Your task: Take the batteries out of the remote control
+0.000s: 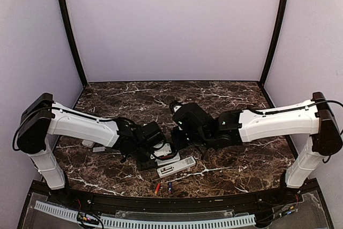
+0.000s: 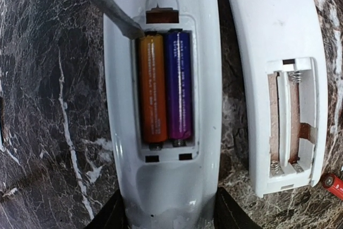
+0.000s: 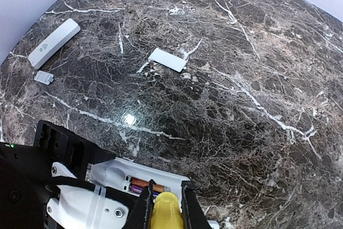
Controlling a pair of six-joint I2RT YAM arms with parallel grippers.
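Observation:
A white remote control (image 2: 167, 197) lies with its battery compartment open, and my left gripper is shut on its lower end. Inside sit two batteries side by side, an orange one (image 2: 154, 87) and a blue-purple one (image 2: 179, 87). In the right wrist view, my right gripper is shut on the yellow handle (image 3: 166, 212) of a tool. The tool's grey shaft (image 2: 104, 4) slants in from the upper left in the left wrist view. Its tip appears at the top left corner of the orange battery; whether it touches cannot be told.
A second white remote (image 2: 270, 20) with an empty compartment lies alongside. A loose red battery (image 1: 157, 188) and a blue battery (image 1: 170, 187) rest near the front edge. Farther off lie a white remote (image 3: 53, 44), a small cover (image 3: 44, 77) and a white cover (image 3: 168, 59).

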